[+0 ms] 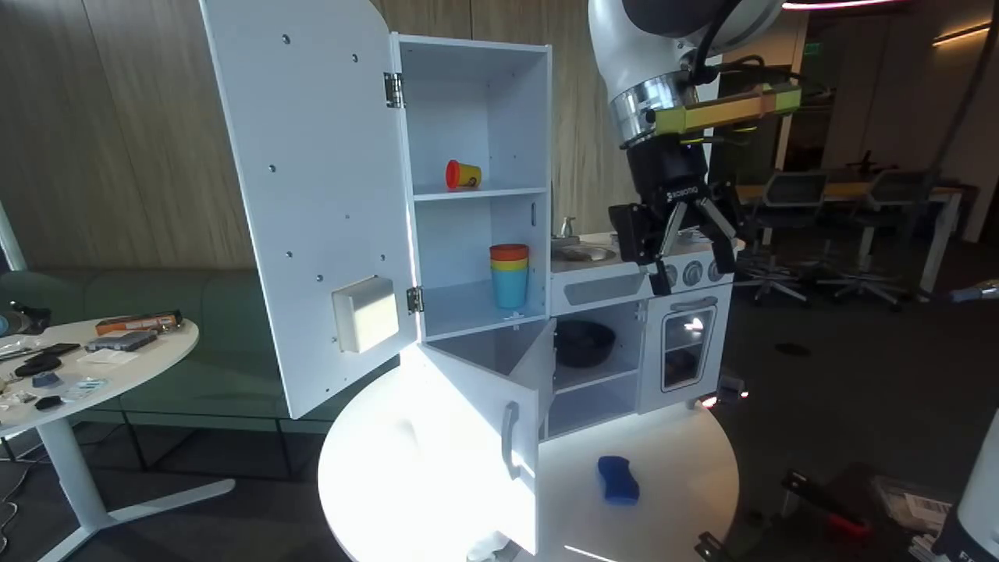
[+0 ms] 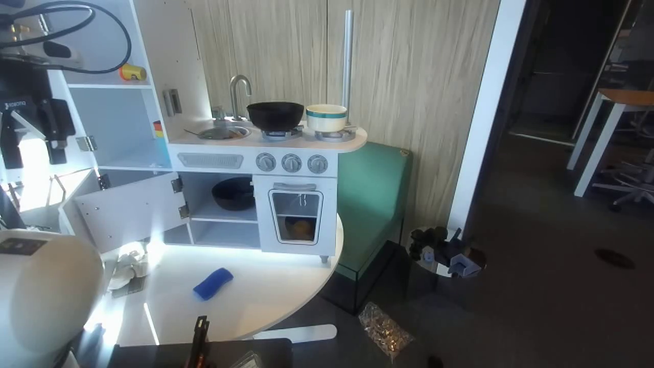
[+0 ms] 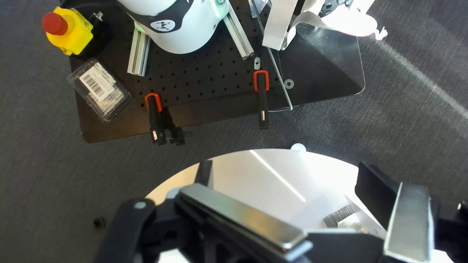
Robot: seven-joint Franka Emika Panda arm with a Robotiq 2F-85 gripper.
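My gripper [image 1: 691,273] hangs in the air in front of the toy kitchen, its fingers spread wide and empty. In the wrist view its two fingers [image 3: 408,221] stand far apart, with the dark floor, the robot's black base plate and part of the white table [image 3: 263,175] below. On that table lies a blue sponge [image 1: 618,479], well below and apart from the gripper. A yellow cup with a red end [image 1: 464,175] rests on its side on the cupboard's upper shelf. Stacked cups [image 1: 510,277] in orange, yellow and blue stand one shelf lower. A black bowl [image 2: 235,193] sits in the open lower compartment.
The tall cupboard door [image 1: 318,206] and a lower door [image 1: 487,440] both stand open, jutting outward. On the stove are a black pan [image 2: 275,115] and a cream pot [image 2: 326,117]. Bare table surrounds the sponge. Clamps [image 3: 262,98] grip the robot base plate's edge.
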